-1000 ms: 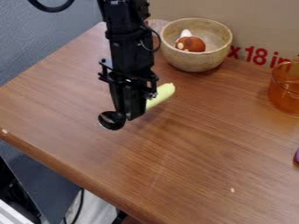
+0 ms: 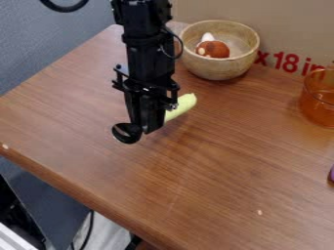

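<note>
My black gripper [image 2: 143,125] hangs low over the wooden table [image 2: 196,195], left of centre. A dark oval piece at its lower left, near the tabletop, looks like a fingertip or an object; I cannot tell which. A pale yellow-green elongated object [image 2: 182,104] lies just behind and to the right of the gripper, partly hidden by it. Whether the fingers are open or shut, or touch that object, is hard to make out.
A wooden bowl [image 2: 218,64] with a brown and white item inside stands at the back. An orange clear container [image 2: 318,103] sits at the right edge, with a purple thing [image 2: 330,173] below it. The front table area is clear.
</note>
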